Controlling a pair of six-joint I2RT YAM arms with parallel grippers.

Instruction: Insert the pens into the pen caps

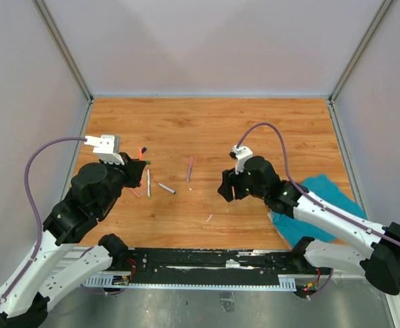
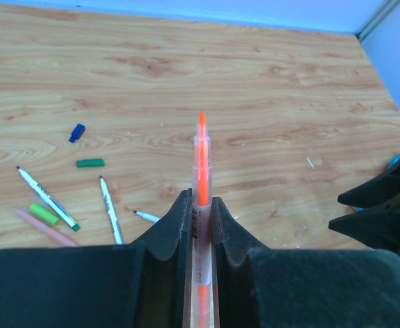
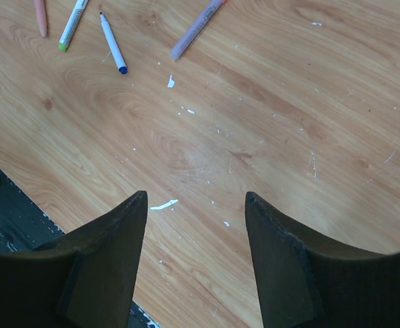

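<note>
An orange pen (image 2: 201, 178) points to the back, roughly level, in my left gripper, which is shut on its barrel over the left side of the table. Below lie a green-ended pen (image 2: 48, 197), a slim white pen (image 2: 111, 210), a blue pen (image 3: 113, 42) and a pink pen (image 2: 46, 227). Loose caps lie nearby: dark green (image 2: 90, 162), blue (image 2: 77, 132) and bright green (image 2: 44, 214). A purple-and-pink pen (image 1: 190, 169) rests nearer the middle. My right gripper is open and empty above the bare middle of the table.
A teal cloth (image 1: 333, 191) covers the front right corner. Small white scraps, one of them long (image 3: 164, 204), dot the wood. The back and right-middle of the table (image 1: 275, 119) are clear. Pale walls close in the sides and back.
</note>
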